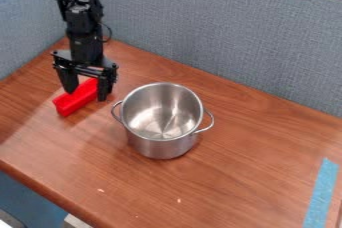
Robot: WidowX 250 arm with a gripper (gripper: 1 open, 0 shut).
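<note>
My black gripper (86,78) hangs at the left of the table, low over a red elongated object (74,100) that lies diagonally on the wood, its upper end partly hidden by the fingers. Whether the fingers hold it, I cannot tell. A steel pot (160,142) with two side handles stands just right of the red object.
The wooden table (241,162) is clear to the right and front. Grey padded walls (227,42) bound it at the back and left. A light blue strip (321,192) lies at the right edge, and the table's edge runs along the front left.
</note>
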